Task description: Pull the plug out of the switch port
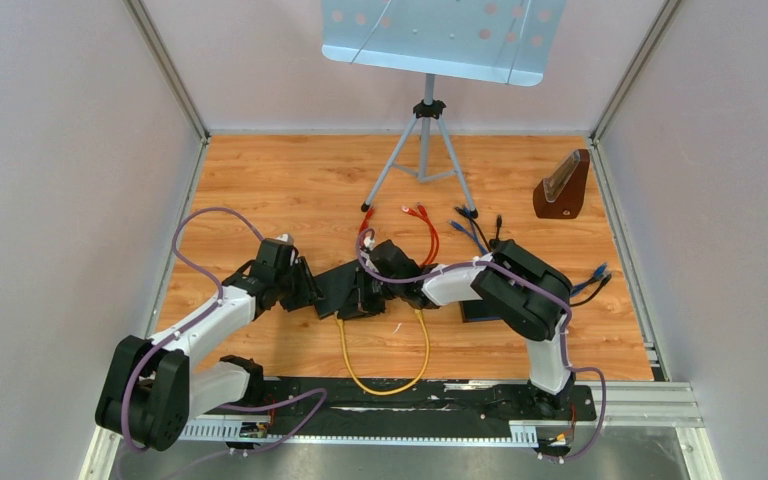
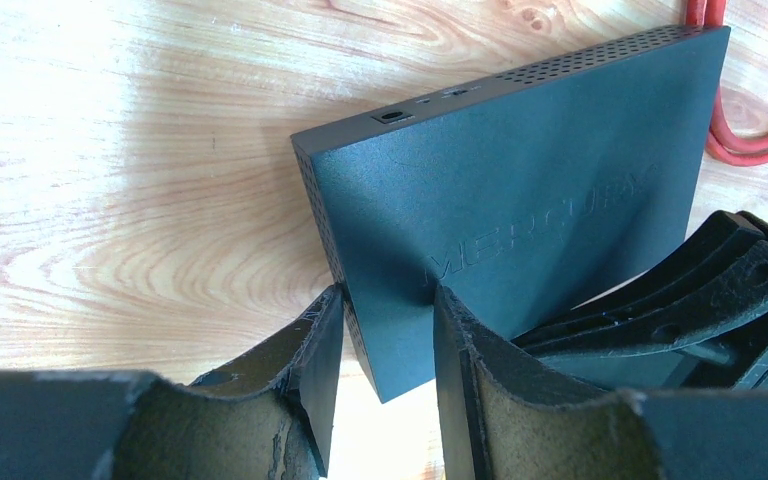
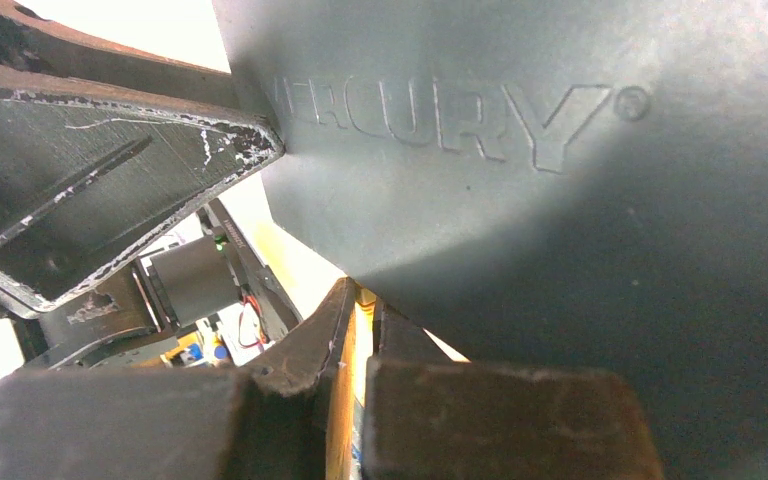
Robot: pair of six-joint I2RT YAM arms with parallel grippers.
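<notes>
The black switch (image 1: 334,288), embossed MERCURY, is held tilted above the wooden table between my two arms. In the left wrist view my left gripper is shut on the switch's near corner, one finger on either side. My right gripper is shut at the switch's front edge. A yellow cable (image 3: 362,335) shows in the narrow gap between its fingers; whether they grip it is unclear. From above, that yellow cable (image 1: 426,350) loops toward the table's front, its left end meeting the switch's front edge. Its plug and the port are hidden.
Red cables (image 1: 433,236) lie behind the switch. Blue and black cables (image 1: 472,232) are farther right, with a second black box (image 1: 479,311) partly under the right arm. A stand (image 1: 424,150) and a metronome (image 1: 562,187) occupy the back. Table space behind the left arm is bare.
</notes>
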